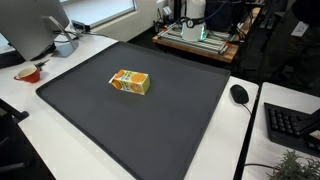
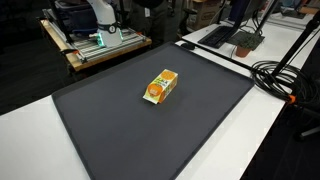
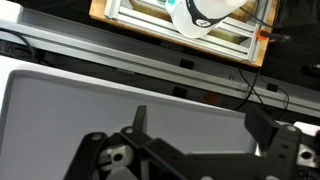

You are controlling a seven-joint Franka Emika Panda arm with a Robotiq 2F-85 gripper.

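Note:
A small orange, white and green carton [image 1: 130, 82] lies on its side on the dark grey mat. Exterior view 2 shows the same carton [image 2: 160, 86] toward the mat's far half, with nothing touching it. My gripper shows in the wrist view, its two dark fingers wide apart and nothing between them. Below it are the mat's bare surface and edge; the carton is outside that view.
Most of the grey mat [image 1: 150, 125] is bare. Around it are a red cup and a black mouse on the white table, and a keyboard [image 1: 292, 126] on a separate white table. Coiled black cable [image 2: 280, 78] lies near one edge in exterior view 2.

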